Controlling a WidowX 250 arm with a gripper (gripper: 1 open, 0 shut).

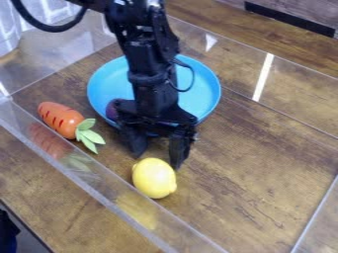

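Observation:
A black robot arm reaches down from the top, its gripper [158, 148] low and open just behind a yellow lemon [154, 180]. A blue plate [197, 91] lies behind the gripper, with a small purple object [114, 110] partly hidden at its left side by the arm. To the left lies an orange toy carrot [59, 120] with green leaves pointing toward the lemon.
The wooden surface [258, 168] is clear to the right. A transparent wall [79, 178] runs diagonally along the lower left, and others border the back and right.

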